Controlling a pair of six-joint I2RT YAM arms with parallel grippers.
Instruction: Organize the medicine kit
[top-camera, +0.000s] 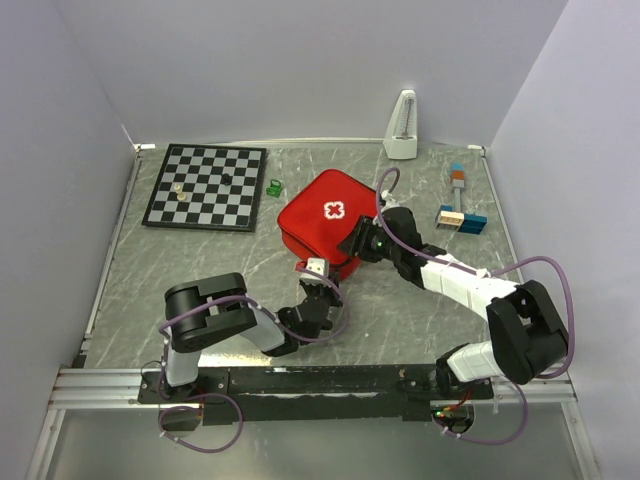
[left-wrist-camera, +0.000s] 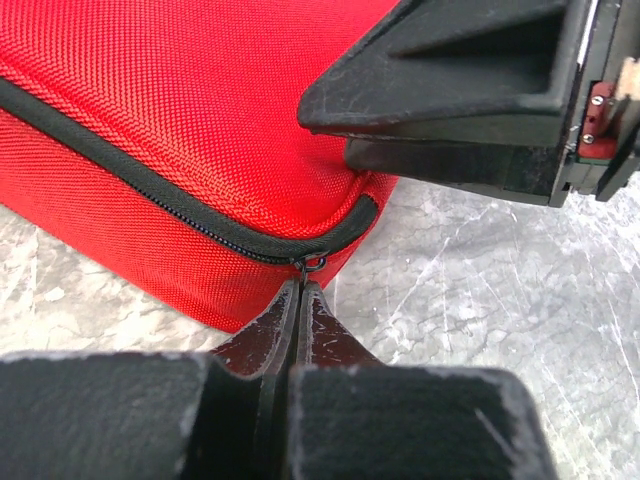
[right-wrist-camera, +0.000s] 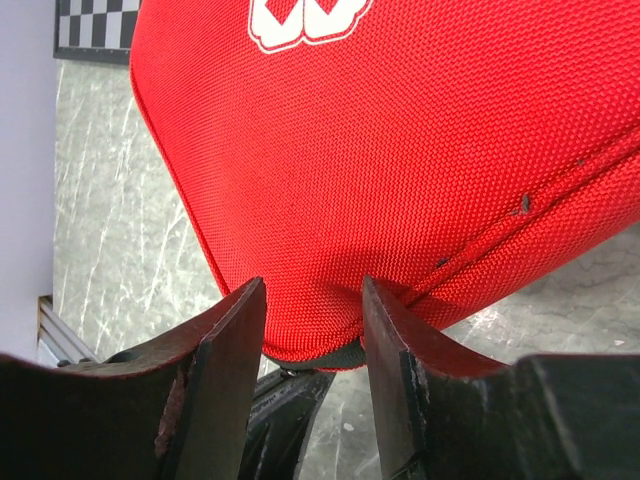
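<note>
The red medicine bag (top-camera: 322, 222) with a white cross lies closed on the table, a black zipper (left-wrist-camera: 150, 180) running along its side. At the bag's near corner my left gripper is shut, its fingertips on the small zipper pull (left-wrist-camera: 314, 264), whose lower part is hidden between them. My right gripper is open over the same corner from the right. Red fabric shows between its fingers, pressed close to the bag's top. The bag's contents are hidden.
A checkered board (top-camera: 205, 187) lies at the back left, a small green object (top-camera: 274, 187) beside it. A white metronome (top-camera: 402, 125) stands at the back, and blue and tan blocks (top-camera: 462, 218) lie to the right. Bare table shows at front left.
</note>
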